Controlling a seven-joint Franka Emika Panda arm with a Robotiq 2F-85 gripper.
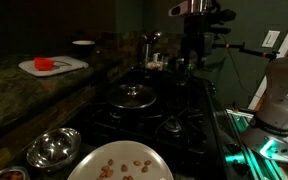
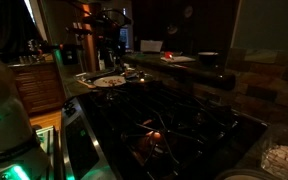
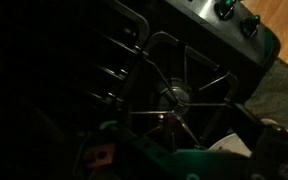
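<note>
My gripper (image 1: pixel 194 58) hangs in the air above the near right part of the stove (image 1: pixel 172 127), and it is open. No object shows between its fingers, though the area is dark. From the wrist view, a burner grate (image 3: pixel 174 97) lies below, and part of a white round thing (image 3: pixel 231 145) shows near the gripper at the lower right. A white plate (image 1: pixel 99 158) with several small brown pieces stands at the near end. On the stove sits a round, shallow lidded pan (image 1: pixel 131 97).
A metal bowl (image 1: pixel 54 148) stands left of the plate. The raised ledge holds a white tray (image 1: pixel 59 68) with a red item (image 1: pixel 44 64) and a dark bowl (image 1: pixel 83 42). A container with pale contents (image 2: pixel 284 158) stands at the lower right. The near burners are bare.
</note>
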